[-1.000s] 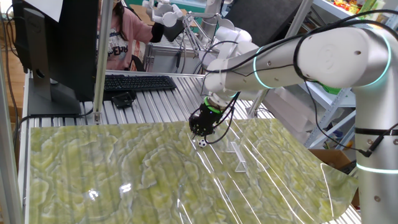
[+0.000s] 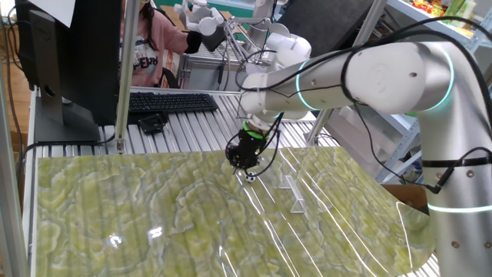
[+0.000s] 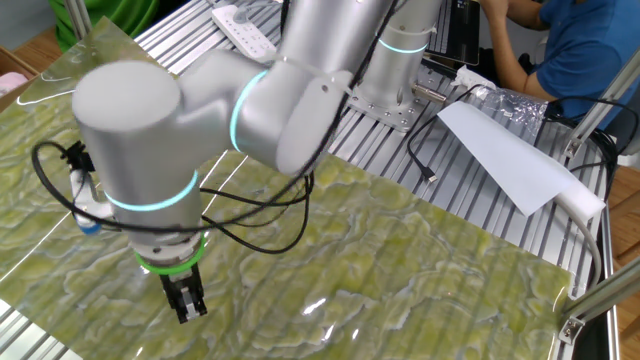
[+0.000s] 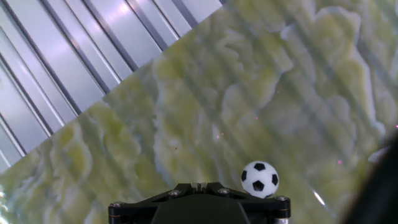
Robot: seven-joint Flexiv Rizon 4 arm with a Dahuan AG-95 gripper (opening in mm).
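A small black-and-white soccer ball (image 4: 260,180) rests on the green marbled mat, in the wrist view just to the right of my gripper. The two fingers meet in the middle there, shut, with nothing showing between them. From exterior view 1, the ball (image 2: 250,178) lies just below the black gripper (image 2: 240,168), near the mat's far edge. Seen from the other side, the gripper (image 3: 190,312) points down over the mat; the ball is not visible in that view.
A clear bracket-like piece (image 2: 294,194) stands on the mat right of the ball. Beyond the mat's far edge are a keyboard (image 2: 173,102) and a monitor (image 2: 65,77) on the ribbed table. The mat's left half (image 2: 131,208) is bare.
The arm has shifted left in exterior view 1, carrying the gripper slightly left of where it hung over the ball. The ball has stayed in place.
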